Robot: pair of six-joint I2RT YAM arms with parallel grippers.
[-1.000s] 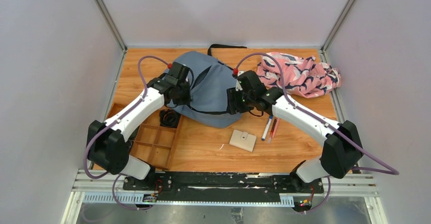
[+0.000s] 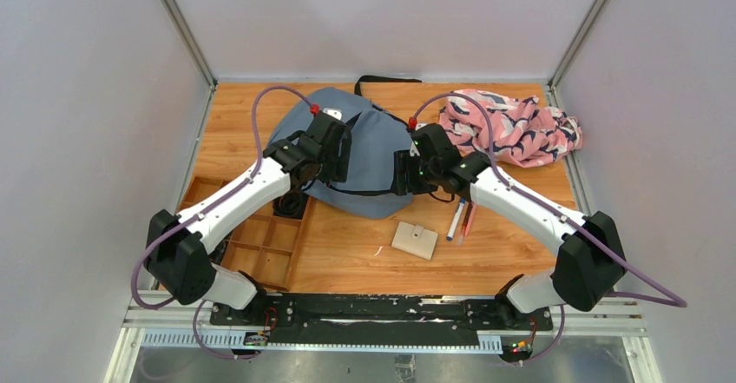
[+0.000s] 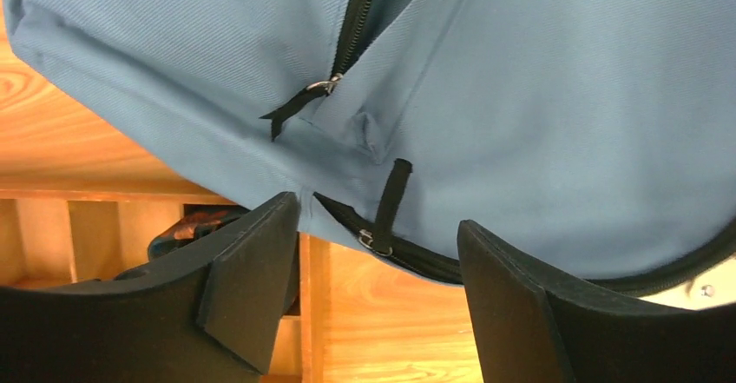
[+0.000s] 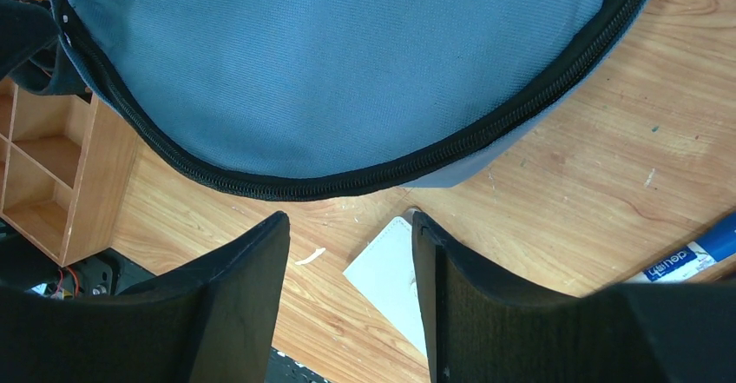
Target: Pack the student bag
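The blue-grey bag (image 2: 369, 153) lies on the table at the back middle, its black-edged zipper (image 4: 295, 189) running along the near side. My left gripper is open over the bag's left part; the black zipper pull (image 3: 392, 201) shows between its fingers in the left wrist view, not gripped. Another zip with its pull (image 3: 298, 105) lies farther up. My right gripper, open and empty, hangs over the bag's right near edge. A beige wallet (image 2: 415, 240) lies in front of the bag. Markers (image 2: 457, 221) and pens (image 2: 469, 220) lie right of it.
A wooden compartment tray (image 2: 276, 268) stands at the left, with a coiled black cable (image 2: 289, 204) inside. Crumpled pink patterned cloth (image 2: 512, 128) fills the back right. The table's right front is mostly free.
Over the bag, my left gripper has moved right and changed its tilt. My right gripper has shifted slightly right. Bag, wallet and pens look unmoved.
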